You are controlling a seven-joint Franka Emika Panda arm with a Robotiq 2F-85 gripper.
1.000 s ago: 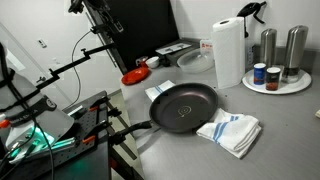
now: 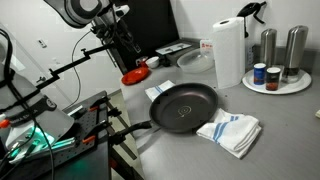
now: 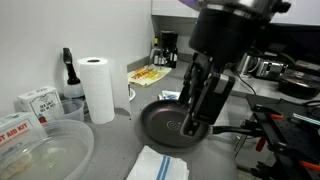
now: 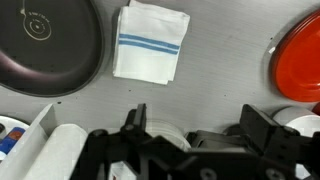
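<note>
My gripper is open and empty, its two dark fingers spread apart at the bottom of the wrist view. It hangs above the table. Ahead of it lies a folded white towel (image 4: 149, 43) with blue stripes. A black frying pan (image 4: 42, 45) is to the left of that towel, and a red dish (image 4: 299, 62) to the right. In exterior view 1 the pan (image 2: 184, 107) rests mid-table, with one towel (image 2: 158, 90) to its left and a second striped towel (image 2: 230, 132) at its right front.
A paper towel roll (image 2: 230, 52) stands behind the pan, beside a clear bowl (image 2: 197, 63). A white plate (image 2: 284, 84) at the back right carries shakers and small jars. The front right of the table is bare.
In exterior view 1 the arm's end has come down and further into view at the upper left. Pan, towels and dishes have stayed put.
</note>
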